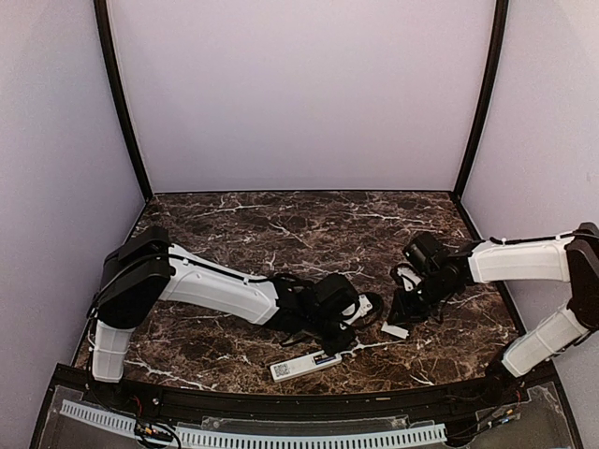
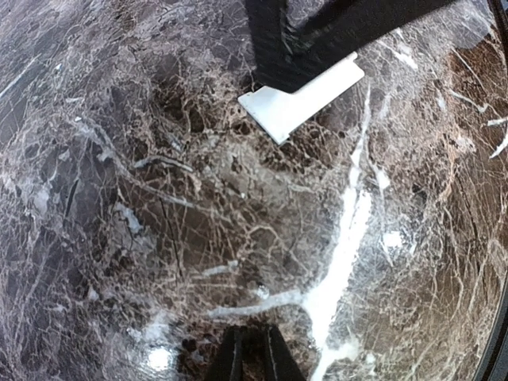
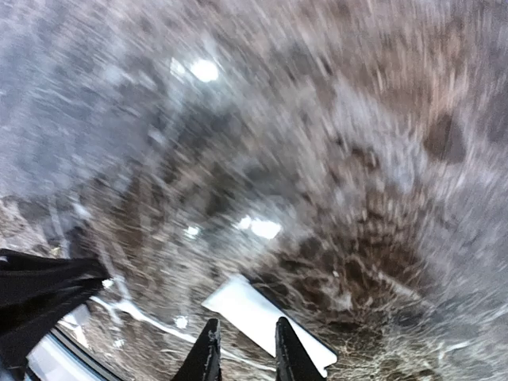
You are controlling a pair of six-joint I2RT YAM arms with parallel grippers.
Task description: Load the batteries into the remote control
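The white battery cover (image 1: 395, 331) lies flat on the marble table, apart from my left gripper. That gripper is shut, with only bare table showing at its fingertips. In the right wrist view, my right gripper is open, its fingertips near the cover (image 3: 266, 319); whether they touch it I cannot tell. Black fingers of the right gripper partly hide the cover (image 2: 298, 107) in the left wrist view. The white remote (image 1: 299, 365) lies left of the cover, its dark and blue compartment end (image 1: 326, 358) beside my left gripper.
Along the table's front runs a dark edge (image 1: 234, 400) with a slotted white strip (image 1: 309, 436) beyond it. The two grippers are close together near the front. Bare marble (image 1: 299, 215) fills the back of the table.
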